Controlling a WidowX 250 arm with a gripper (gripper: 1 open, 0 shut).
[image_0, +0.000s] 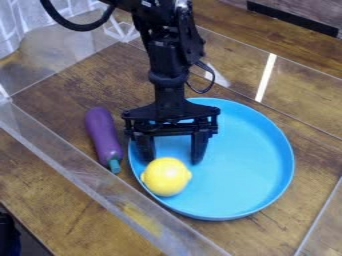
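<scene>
The black gripper hangs down over the left part of a blue plate, its fingers reaching into the plate. A yellow lemon-like ball lies on the plate just in front of the fingers. A purple eggplant lies outside the plate to its left, beside the gripper. The fingers are wide apart and hold nothing.
A wooden surface surrounds the plate, with clear room at upper left and right. A transparent wall edge runs diagonally along the lower left, close to the eggplant and plate.
</scene>
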